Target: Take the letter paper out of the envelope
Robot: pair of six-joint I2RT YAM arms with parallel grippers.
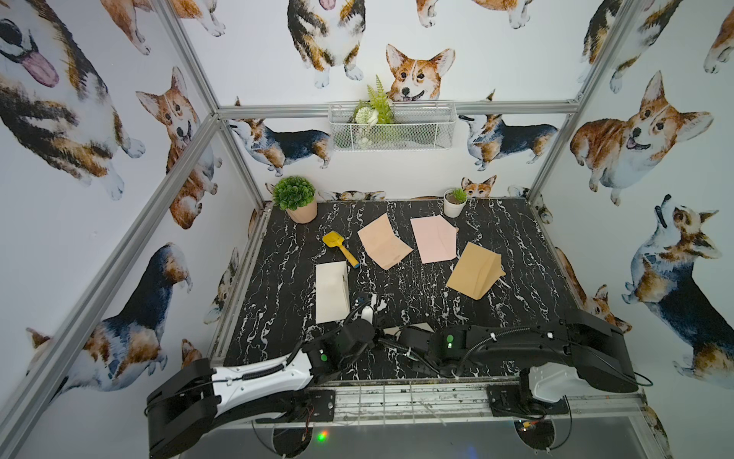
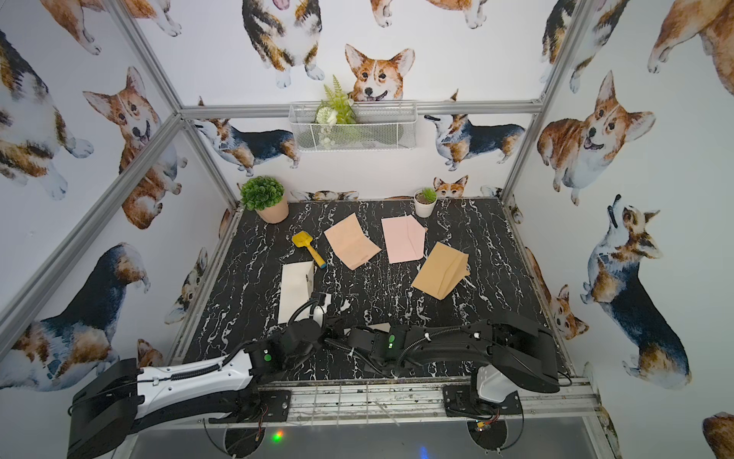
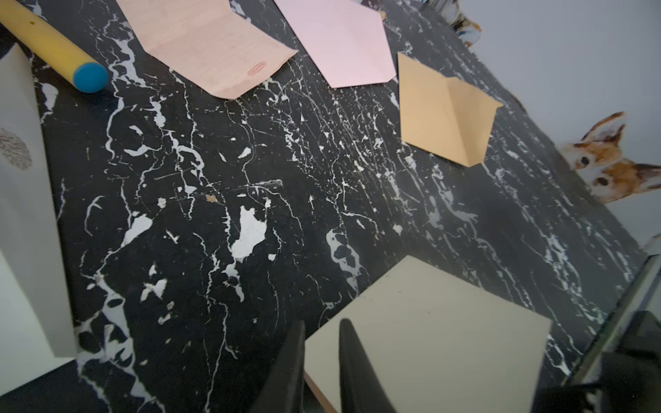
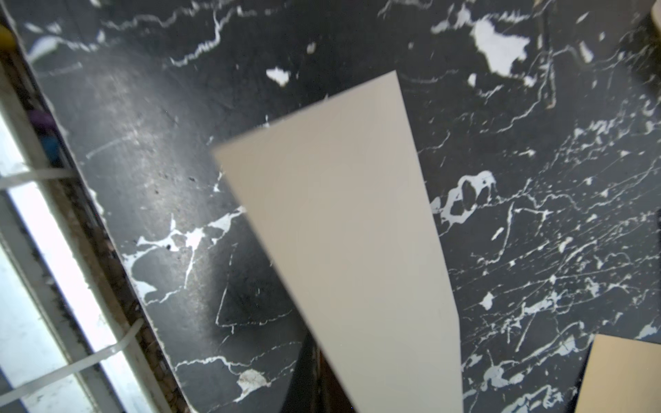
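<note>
A flat cream paper piece [image 3: 440,330] stretches between my arms near the table's front; whether it is the envelope or the letter inside cannot be told. My right gripper is shut on it, fingers mostly hidden beneath the sheet in the right wrist view. My left gripper is part open, its two fingertips at the sheet's near corner, with the edge showing between them. To the left lies a white folded paper [image 1: 332,292] with a printed mark. From above, the arms hide most of the cream piece.
A peach sheet [image 1: 384,241], a pink envelope [image 1: 434,238] and a tan envelope [image 1: 474,271] lie farther back. A yellow shovel [image 1: 340,248] rests behind the white paper. Two potted plants, one green bush [image 1: 294,193] and one small [image 1: 455,202], stand at the rear.
</note>
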